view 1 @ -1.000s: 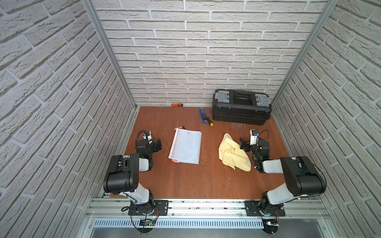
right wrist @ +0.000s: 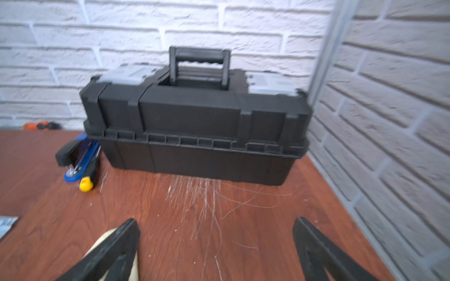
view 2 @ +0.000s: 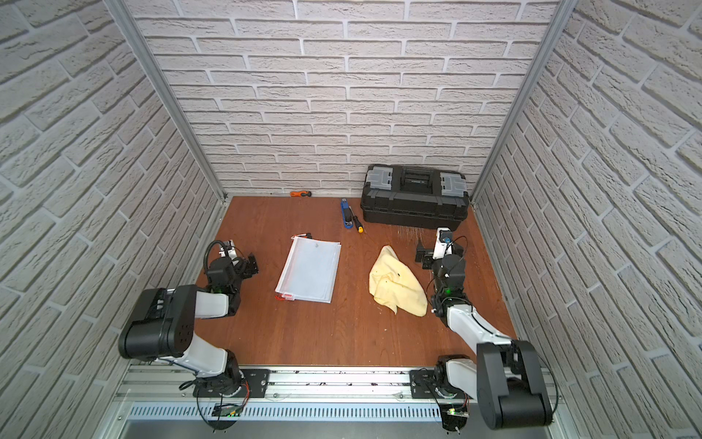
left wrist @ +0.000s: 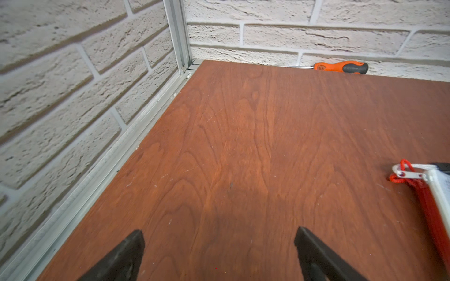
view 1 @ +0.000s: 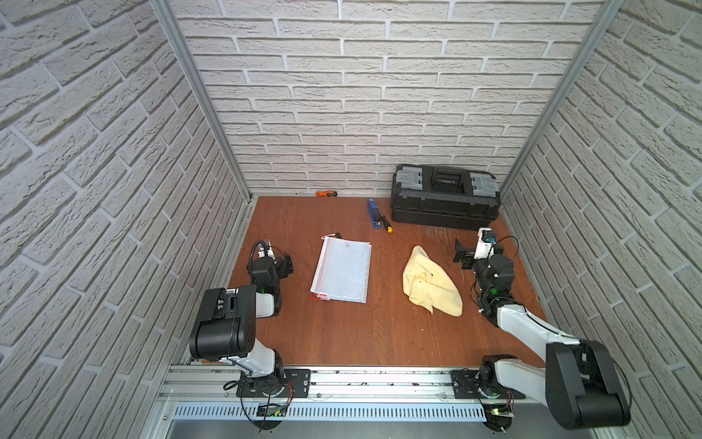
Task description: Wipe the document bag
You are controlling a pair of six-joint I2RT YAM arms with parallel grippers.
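Note:
The document bag (view 1: 341, 270), a flat whitish rectangle with red cord at its corners, lies left of the table's middle. Only its red-trimmed corner (left wrist: 429, 196) shows at the right of the left wrist view. A crumpled yellow cloth (view 1: 430, 281) rests on the wood to the right of the bag. Left of the bag, my left gripper is open, with bare wood between its fingers. My right gripper also stands open and empty, beyond the cloth's right side; a bit of cloth (right wrist: 133, 269) peeks out behind its left finger.
A large black toolbox (right wrist: 196, 126) stands at the back right. Near it lie a blue stapler (view 1: 373, 213) and a yellow-ended tool (view 1: 387, 228). An orange screwdriver (left wrist: 339, 67) is against the back wall. Bare wood separates bag and cloth.
My right arm has swung to the right and its gripper has moved away from the cloth, slightly toward the back. The left gripper has shifted slightly left. Bag and cloth have stayed put.

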